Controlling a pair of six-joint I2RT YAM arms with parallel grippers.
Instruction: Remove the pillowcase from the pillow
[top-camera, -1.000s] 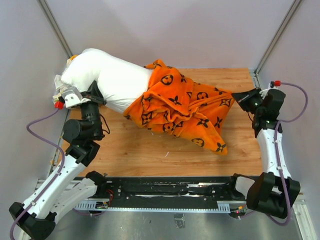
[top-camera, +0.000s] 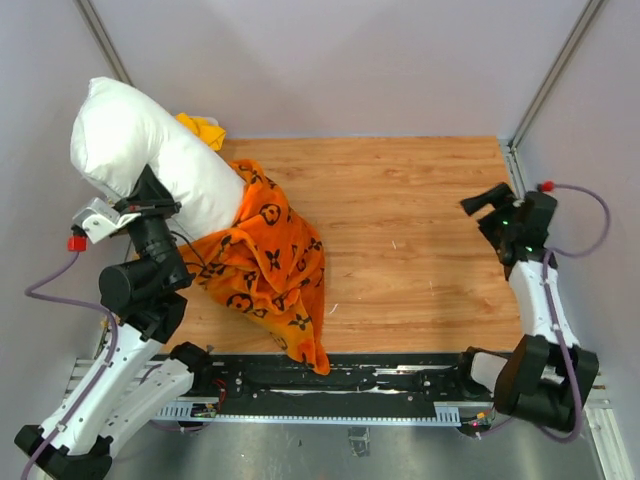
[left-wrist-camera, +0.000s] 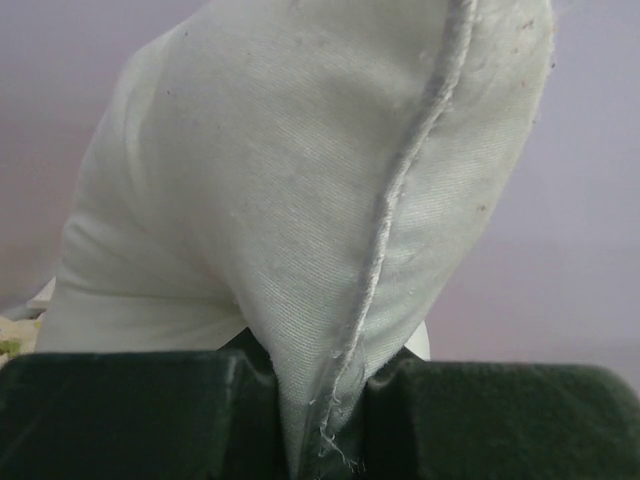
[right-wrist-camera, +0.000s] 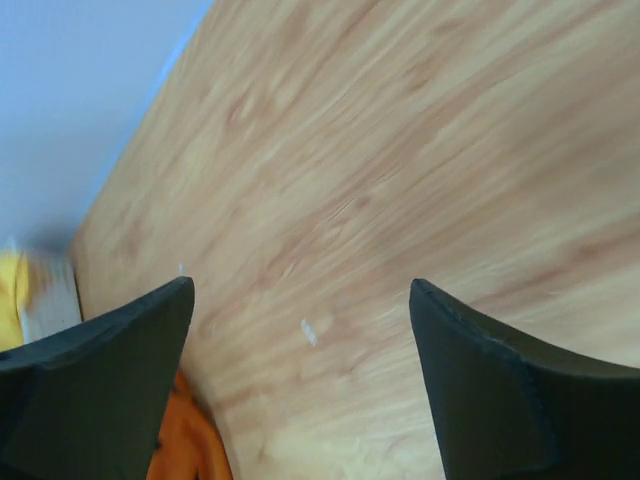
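Note:
The white pillow (top-camera: 120, 140) is held up at the top left, in the top view and filling the left wrist view (left-wrist-camera: 240, 170). My left gripper (top-camera: 140, 208) is shut on a seamed corner of it. The orange patterned pillowcase (top-camera: 270, 270) still covers the pillow's lower right end and hangs in folds down toward the table's front edge. On the right, my right gripper (top-camera: 480, 205) stands open above the table with nothing between its fingers, blurred in the top view.
The wooden table (top-camera: 410, 260) is bare across its middle and right. A yellow cloth (top-camera: 205, 130) lies at the back left behind the pillow. Walls border the left, back and right.
My right gripper has let go of the pillowcase's end, which now hangs lower left. The left gripper and pillow have moved left.

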